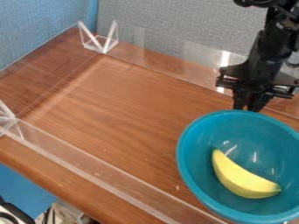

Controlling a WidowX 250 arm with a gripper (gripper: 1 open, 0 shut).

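Observation:
A teal bowl (201,175) rests at the right of the wooden tabletop, seen from above with a yellow banana (243,178) inside it. The black gripper (246,101) is just behind the bowl's back rim, its fingertips pointing down close to that rim. Whether they touch it, or how far they are apart, is hard to tell.
The wooden table (100,114) is clear across its middle and left. Clear plastic walls run along the back and front edges, with white brackets (98,37) at the corners. A grey wall stands behind.

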